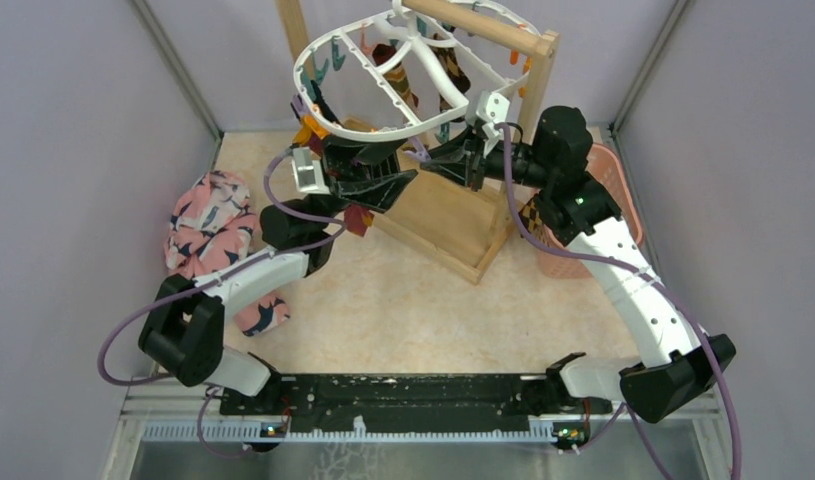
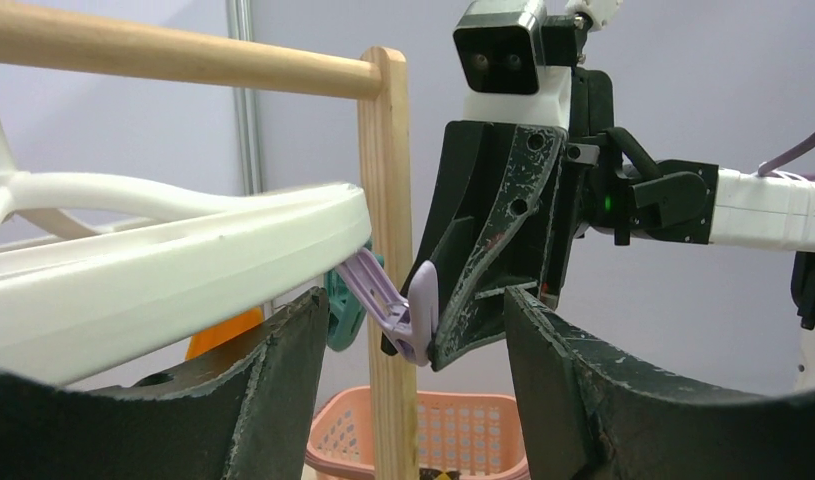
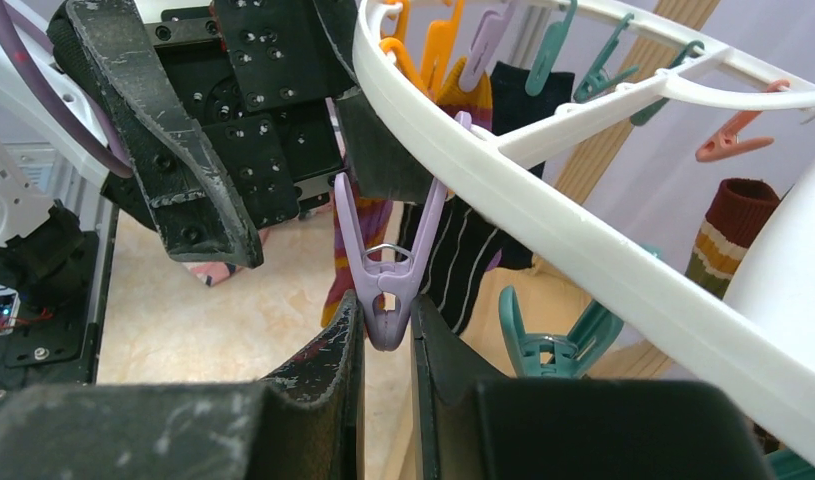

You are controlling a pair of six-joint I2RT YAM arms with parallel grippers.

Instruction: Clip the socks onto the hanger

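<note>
A white round hanger [image 1: 403,128] with coloured clips hangs on a wooden frame. A lilac clip [image 3: 388,290] hangs from its rim, with its lower end at the fingertips of my right gripper, whose fingers are close together on it. My left gripper [image 1: 393,170] stands open beside the hanger, pointing at that clip; in the left wrist view nothing is between its fingers. Socks hang from other clips, among them a black striped sock [image 3: 453,260] and a brown striped sock [image 3: 728,230].
A pink basket [image 1: 593,260] with a patterned sock stands at the right behind my right arm. Pink patterned cloth [image 1: 208,215] lies at the left. The front of the table is clear.
</note>
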